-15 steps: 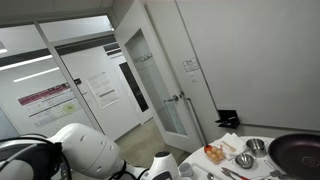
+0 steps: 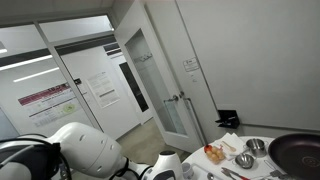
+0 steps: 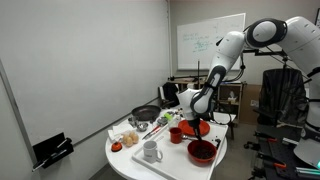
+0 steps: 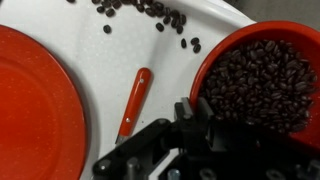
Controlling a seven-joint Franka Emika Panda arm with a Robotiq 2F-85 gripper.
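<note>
In the wrist view a red bowl (image 4: 262,90) full of dark coffee beans stands at the right. My gripper is at the bowl's near left rim, its dark fingers shut on that rim. Exterior view 2 has the same bowl (image 3: 202,152) at the front of the white table, with the gripper just above its back edge. Exterior view 1 leaves both the bowl and the fingertips out of sight.
Left of the bowl lie a red-handled utensil (image 4: 136,102) and a red plate (image 4: 38,112). Loose beans (image 4: 150,8) are scattered beyond. A white mug (image 3: 152,152), a red mug (image 3: 175,135) and a dark pan (image 2: 297,154) also stand on the table.
In exterior view 1 the white arm's end has shifted very slightly to the right. Objects on the table look unchanged there.
</note>
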